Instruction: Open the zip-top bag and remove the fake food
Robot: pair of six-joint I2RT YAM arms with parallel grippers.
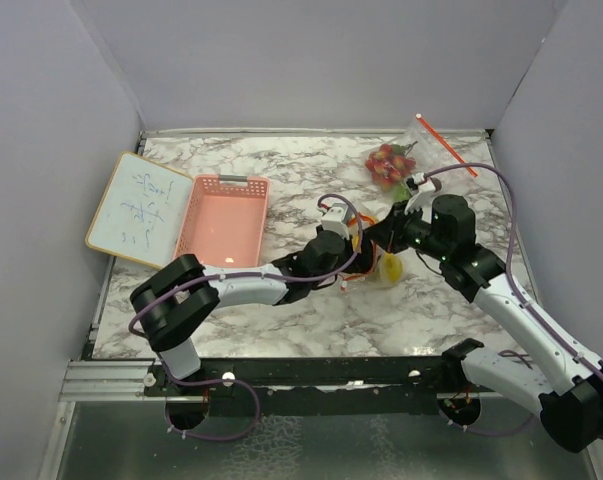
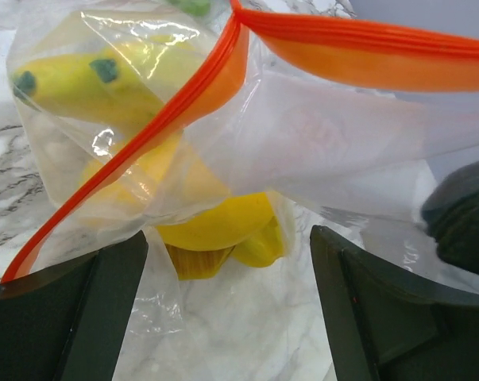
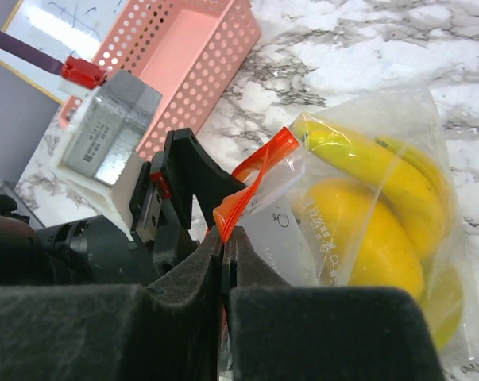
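A clear zip bag with orange zipper holds yellow fake food, banana-like pieces [image 3: 382, 175] and a rounder one [image 3: 358, 238]; top view shows it [image 1: 389, 270] between both grippers. In the left wrist view the zipper [image 2: 175, 111] crosses high, and my left gripper's parted fingers [image 2: 72, 309] are below it, yellow food visible beyond. My right gripper [image 1: 381, 235] is shut with the zipper edge [image 3: 247, 182] at its fingertips. The left gripper [image 1: 346, 235] stands beside it.
A pink basket [image 1: 221, 230] and whiteboard [image 1: 136, 210] lie at the left. Another bag with red and green fake food [image 1: 391, 165] lies at the back right. The front table is clear.
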